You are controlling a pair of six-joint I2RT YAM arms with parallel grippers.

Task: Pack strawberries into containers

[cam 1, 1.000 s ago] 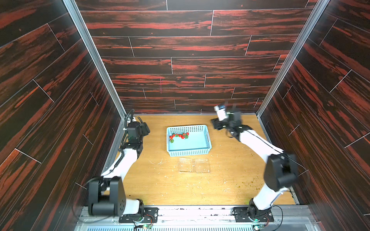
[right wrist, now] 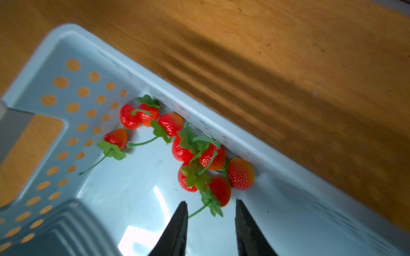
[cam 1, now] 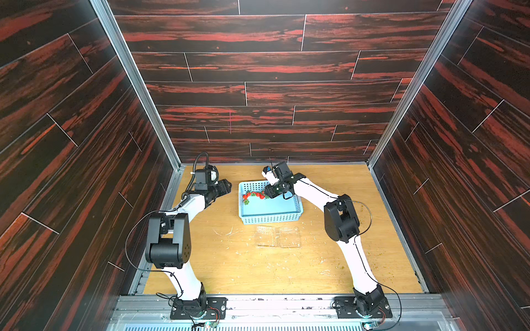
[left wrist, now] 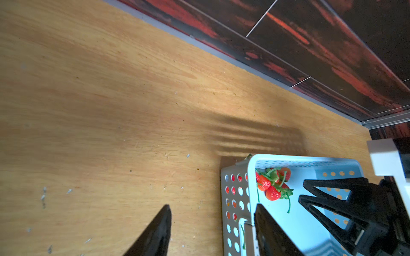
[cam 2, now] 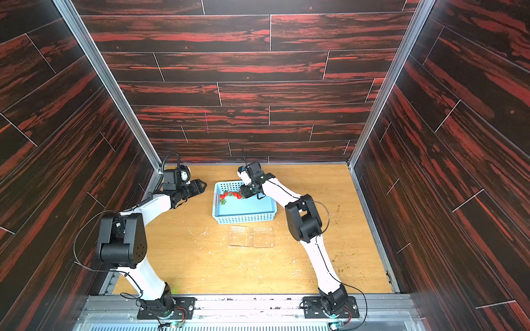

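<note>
Several red strawberries (right wrist: pixel 241 174) with green leaves lie clustered along the back wall of a light blue basket (cam 1: pixel 270 219), towards its left end. One strawberry (right wrist: pixel 116 138) sits apart by the perforated side wall. My right gripper is over the basket, its fingers parted just short of the cluster with nothing between them. Left of the basket, above bare table, my left gripper also has its fingers apart and empty. In front of the basket a clear plastic container (cam 1: pixel 288 237) lies unfolded on the table, its two halves side by side.
Shadows of the basket fall on the wooden table (left wrist: pixel 106 140) behind it. Small scraps are strewn across the front of the table, and thin strands (cam 1: pixel 223 232) lie left of the container. A dark wood-patterned wall rises along the back edge.
My right arm has swung left from beyond the basket's right side to over the strawberries. The left arm has moved a little right towards the basket. Basket and container have stayed put.
</note>
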